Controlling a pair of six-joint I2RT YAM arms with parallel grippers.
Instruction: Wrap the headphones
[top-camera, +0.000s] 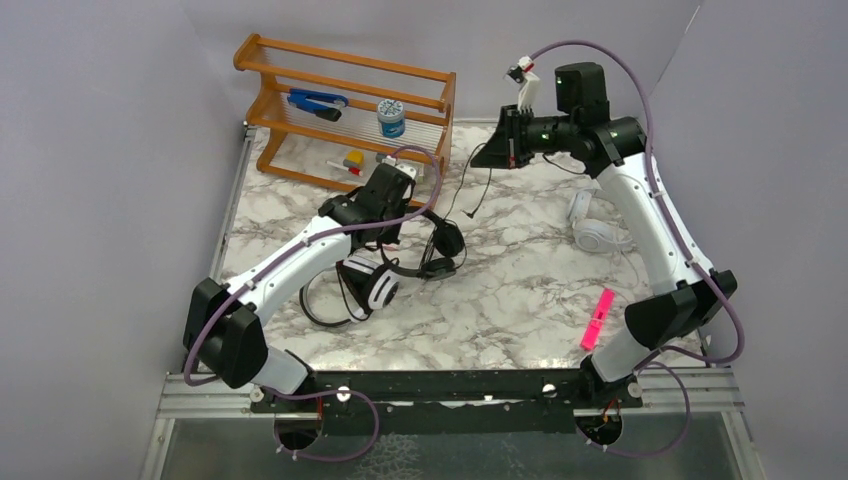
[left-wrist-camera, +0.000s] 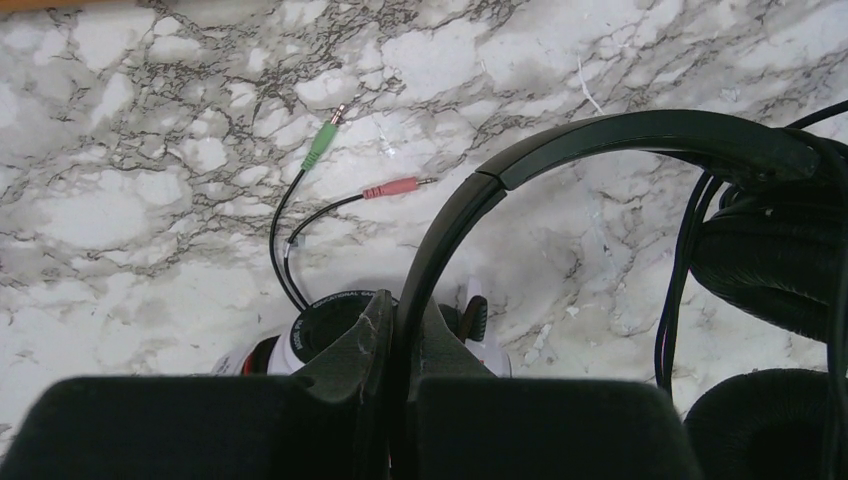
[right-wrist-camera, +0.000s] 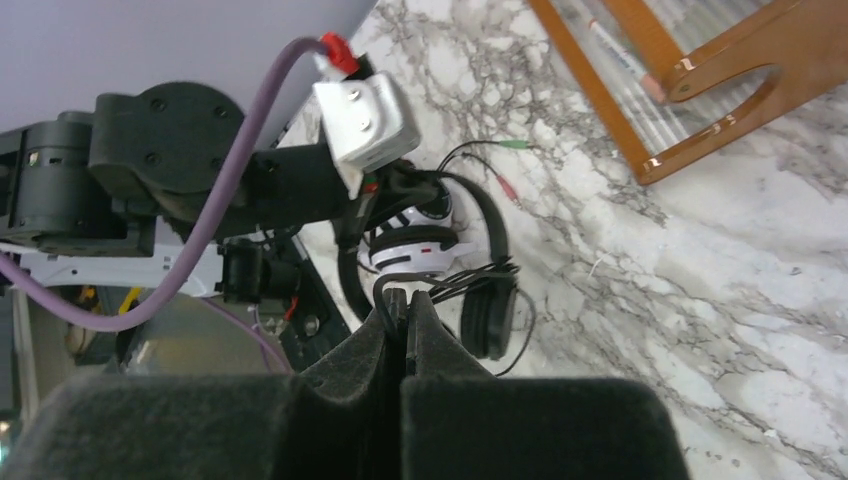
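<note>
The black headphones (top-camera: 448, 239) are held above the table left of centre, their ear cups to the right. My left gripper is shut on the headband (left-wrist-camera: 640, 130), which passes upward between its fingertips. Farther back and to the right, my right gripper (top-camera: 480, 160) is raised and shut on the thin black cable (top-camera: 462, 182). One run slants down to the headphones, while a short end hangs loose. In the right wrist view, the cable loops over the tips of the right gripper, and a few strands gather by an ear cup (right-wrist-camera: 488, 318).
White-and-black headphones (top-camera: 372, 287) lie below the left gripper, their green plug (left-wrist-camera: 320, 145) and pink plug (left-wrist-camera: 392, 187) on the marble. A wooden rack (top-camera: 445, 120) stands at the back. White headphones (top-camera: 597, 235) and a pink strip (top-camera: 597, 320) are right. The centre-right tabletop is bare.
</note>
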